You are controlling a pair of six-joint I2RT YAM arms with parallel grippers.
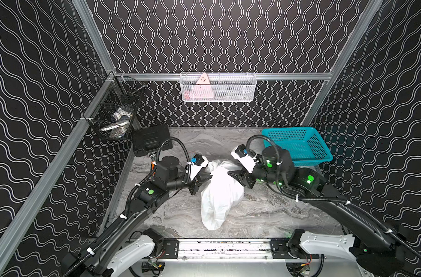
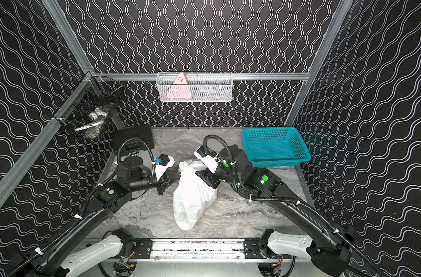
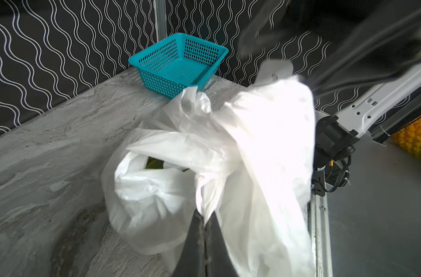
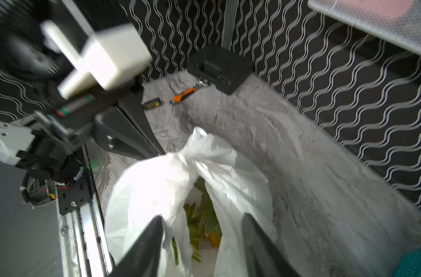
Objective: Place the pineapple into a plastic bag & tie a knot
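Observation:
The white plastic bag (image 1: 219,198) stands bunched in the middle of the table between both arms, its lower part trailing toward the front. Inside its gap, green leaves of the pineapple (image 4: 208,210) and a bit of orange show in the right wrist view; the bag hides the rest. My left gripper is shut on a gathered strand of the bag. Facing it from the right, my right gripper has its blurred fingers (image 4: 256,247) apart, with the bag beyond and partly between them. No finished knot is visible.
A teal basket (image 1: 293,145) stands at the back right, a black case (image 1: 150,139) at the back left. An orange-handled tool (image 4: 182,95) lies near the case. The table around the bag is otherwise mostly clear.

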